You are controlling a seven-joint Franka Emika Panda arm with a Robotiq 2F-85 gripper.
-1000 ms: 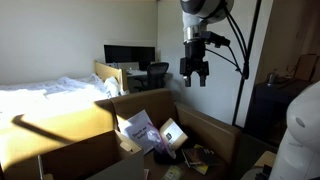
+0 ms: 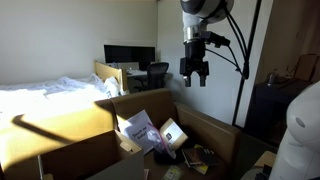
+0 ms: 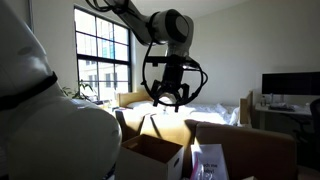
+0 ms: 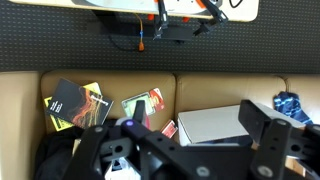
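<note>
My gripper hangs high in the air, well above the objects, its two fingers apart and nothing visible between them. The same gripper shows in the second exterior view, pointing down with a clear gap. Below lie flat printed items: a dark book or magazine on the left of the wrist view and a smaller colourful packet near the middle. A white box-like thing is to the right. In the first exterior view a large printed sheet or bag leans beside a white card.
A brown open box stands close to the arm. Tan padded walls enclose the items. A blue patterned cloth lies at the far right. Behind are a bed, a monitor and an office chair.
</note>
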